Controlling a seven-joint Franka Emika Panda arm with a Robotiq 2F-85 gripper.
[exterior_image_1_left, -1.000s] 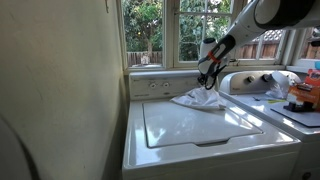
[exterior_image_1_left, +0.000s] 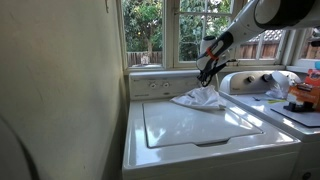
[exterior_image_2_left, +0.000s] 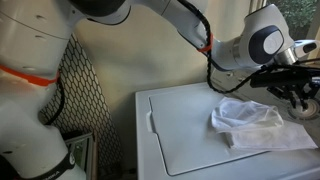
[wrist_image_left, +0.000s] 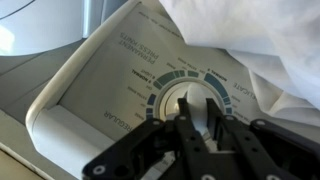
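Observation:
In the wrist view, a white control knob (wrist_image_left: 197, 106) stands in the middle of a printed dial on the washer's panel. My black gripper is shut on the knob, with a finger on either side of it. Exterior view 1 has the gripper (exterior_image_1_left: 206, 77) low over the back panel, just behind a white cloth (exterior_image_1_left: 200, 98). That cloth (exterior_image_2_left: 250, 122) lies crumpled on the washer's top in exterior view 2, partly below the gripper. From both outside views the gripper's grip on the knob is too small or hidden to make out.
The washer's flat lid (exterior_image_1_left: 190, 121) is mostly bare in front of the cloth. A second machine (exterior_image_1_left: 285, 112) stands at the right, with an orange object (exterior_image_1_left: 303, 91) and other items on top. Windows are close behind the arm, and a wall (exterior_image_1_left: 60, 90) rises at the left.
The gripper's angle over the panel looks slightly different from before. The cloth and the rest of the scene have stayed in place.

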